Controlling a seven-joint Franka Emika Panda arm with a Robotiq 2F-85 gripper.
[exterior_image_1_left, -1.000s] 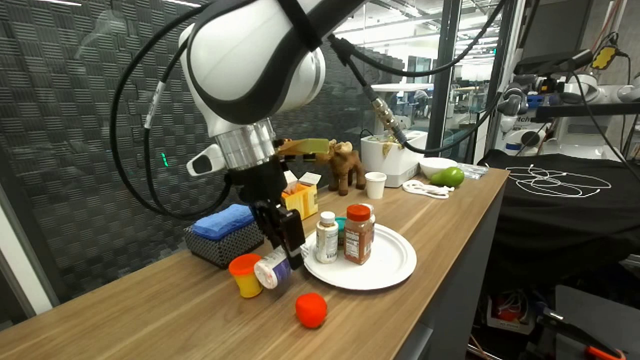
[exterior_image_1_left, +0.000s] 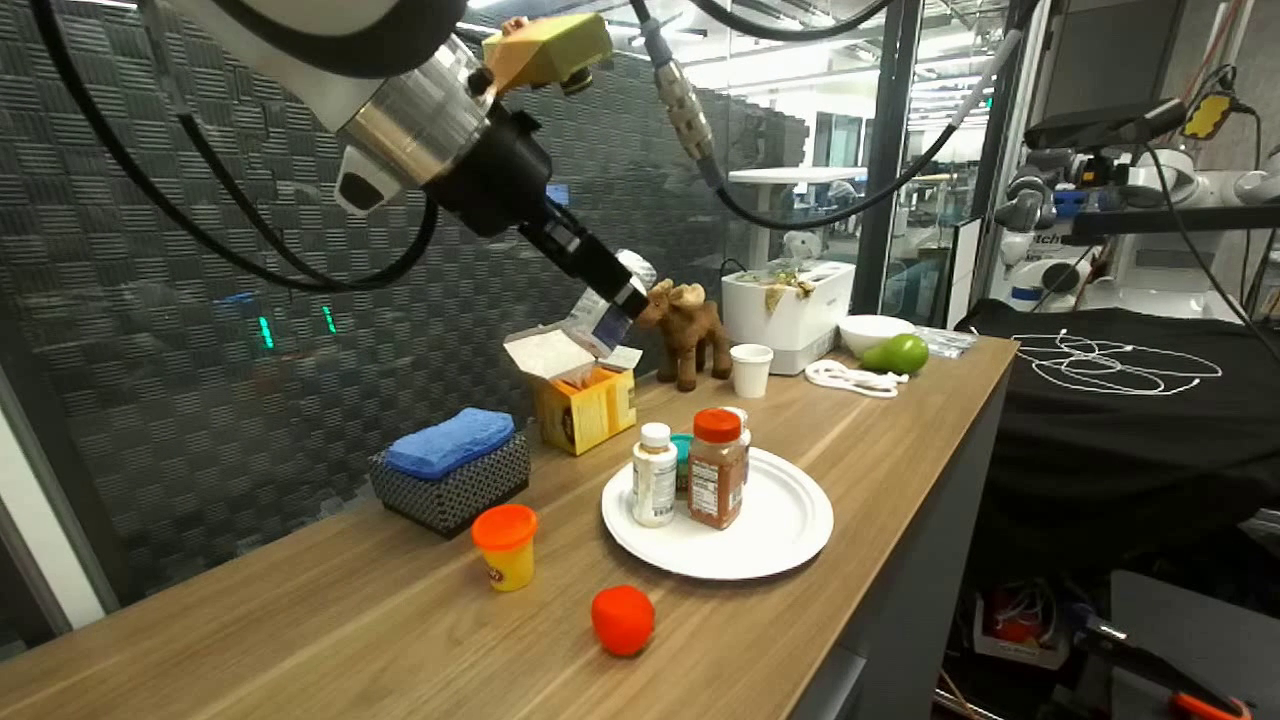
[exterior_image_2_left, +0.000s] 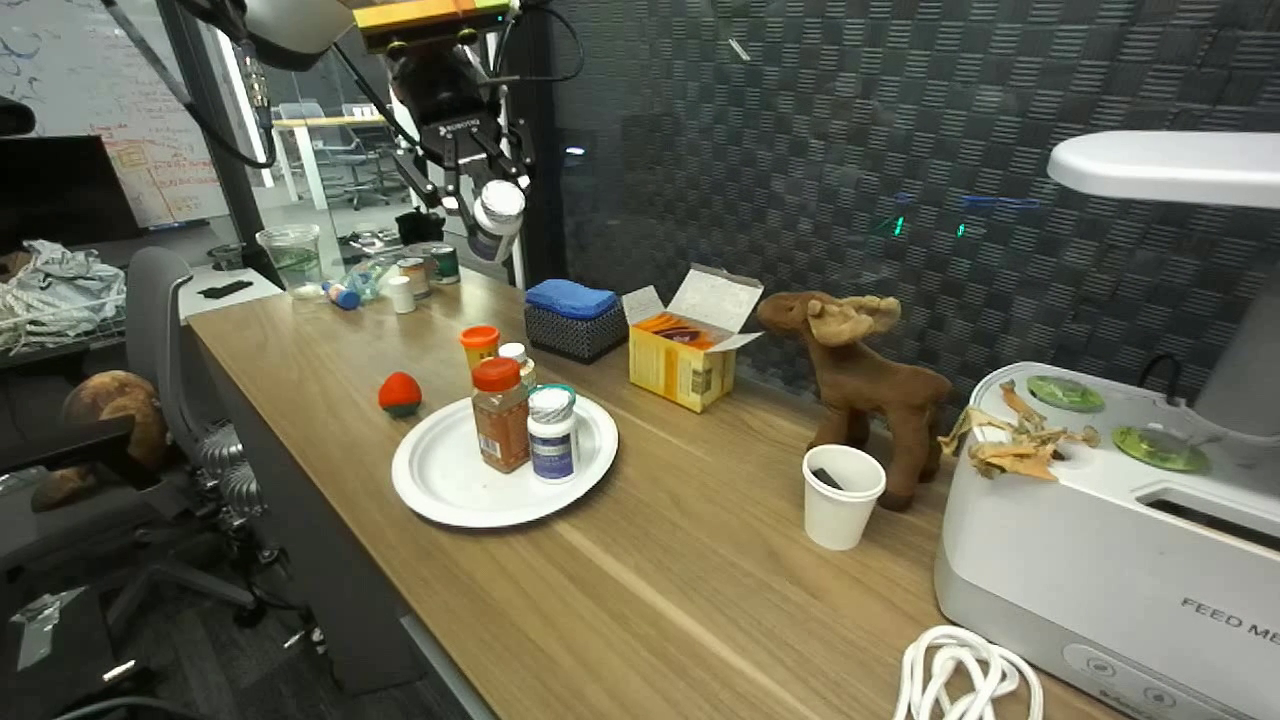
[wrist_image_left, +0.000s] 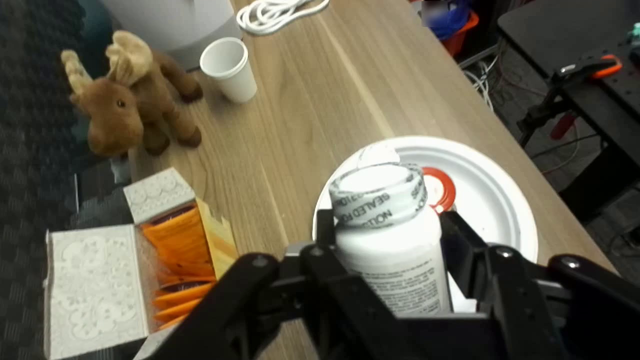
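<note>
My gripper (exterior_image_2_left: 475, 192) is shut on a white bottle (wrist_image_left: 393, 264) with a printed seal band round its neck. It hangs tilted, high above the counter, clear of everything below; in exterior view 1 the held bottle (exterior_image_1_left: 603, 319) shows against the open box. The white plate (exterior_image_1_left: 786, 538) carries a white-capped bottle (exterior_image_1_left: 654, 484), a red-lidded spice jar (exterior_image_1_left: 717, 486), a teal-lidded container (exterior_image_1_left: 683, 446) and a white bottle with a purple label (exterior_image_2_left: 553, 446). In the wrist view, the held bottle covers part of the plate (wrist_image_left: 510, 210).
An orange-lidded yellow tub (exterior_image_1_left: 505, 554) and a red ball-like object (exterior_image_1_left: 623, 620) sit before the plate. Along the wall stand a basket with blue cloth (exterior_image_2_left: 572, 322), the open yellow box (exterior_image_2_left: 678, 374), a plush moose (exterior_image_2_left: 873, 366) and a paper cup (exterior_image_2_left: 836, 510). Bare wood surrounds the plate.
A second ago the bottle was low between the yellow tub and the plate, in the gripper. Both have risen far up toward the back. The tub stands slightly further right and straighter.
</note>
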